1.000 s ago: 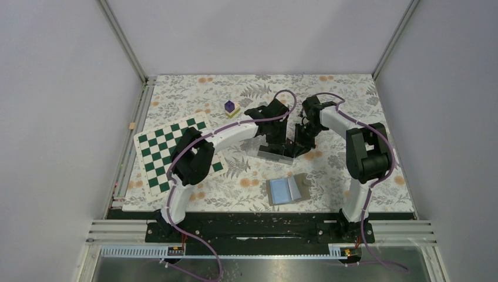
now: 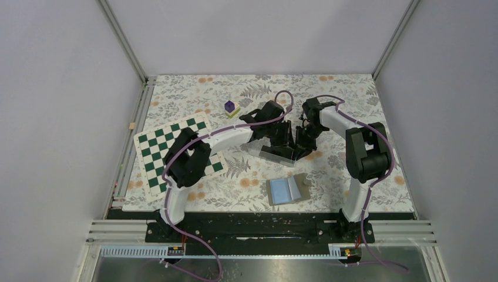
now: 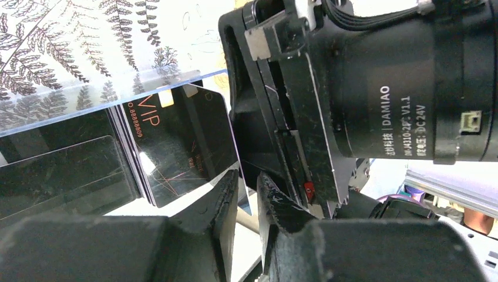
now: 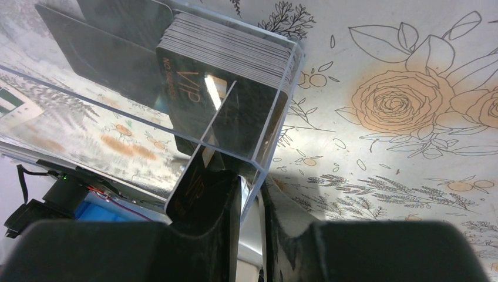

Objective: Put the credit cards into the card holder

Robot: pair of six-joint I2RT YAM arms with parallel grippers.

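Note:
Black credit cards marked VIP (image 3: 170, 141) stand in a clear box (image 2: 276, 157) at the middle of the table. The right wrist view shows a row of stacked cards (image 4: 229, 50) and tilted ones at the box's left. My left gripper is part open, a narrow gap between its fingers and a card's pale edge running into that gap. My right gripper is shut on the box's clear wall at one end. Nearer the front edge lies an opened, pale blue booklet (image 2: 281, 191), likely the card holder, on a brownish cover.
A green-and-white checkered board (image 2: 155, 161) lies at the left, partly under my left arm. Behind that arm sits a small purple-and-yellow block (image 2: 231, 108). The patterned table is bare around the booklet.
After a slight shift left, my left gripper has come right, closer to the right gripper. The clear box has turned a little, its right end slightly nearer the front. My right arm has barely moved.

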